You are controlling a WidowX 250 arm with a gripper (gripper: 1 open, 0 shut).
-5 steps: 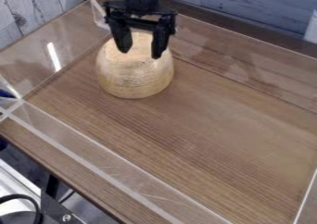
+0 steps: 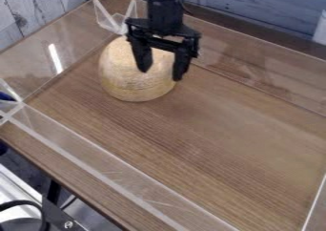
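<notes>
A black robot gripper (image 2: 163,53) hangs from the top centre of the camera view, over a round, pale tan, woven-looking object (image 2: 129,80) on the wooden table. Its dark fingers reach down at both sides over the object's upper part and partly hide it. I cannot tell whether they touch it, or whether anything is between them.
The wooden table (image 2: 204,168) is clear across the front and right. Clear plastic (image 2: 110,17) lies behind the round object at the upper left. Black cables (image 2: 26,214) show at the lower left corner, and a white item (image 2: 318,25) at the upper right.
The gripper has moved a little to the right and toward the front. The round object appears to stay in place.
</notes>
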